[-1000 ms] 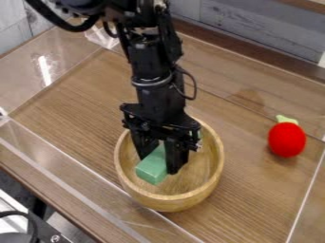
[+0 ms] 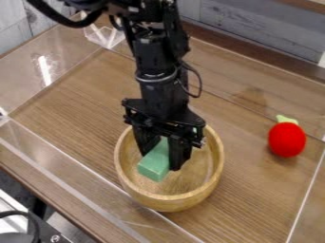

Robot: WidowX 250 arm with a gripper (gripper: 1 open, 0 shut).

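The black robot gripper [image 2: 162, 142] reaches down from the top of the view into a round wooden bowl [image 2: 196, 186]. It is shut on a green block [image 2: 155, 163], which is tilted inside the bowl near its middle. The gripper's body hides part of the bowl's far side and the upper end of the block.
A red tomato-like object [image 2: 287, 140] with a green top lies on the wooden table [image 2: 76, 114] to the right of the bowl. The table's left and back are mostly clear. A cable shows at the lower left edge.
The gripper and the green block have shifted very slightly within the bowl; little else differs.
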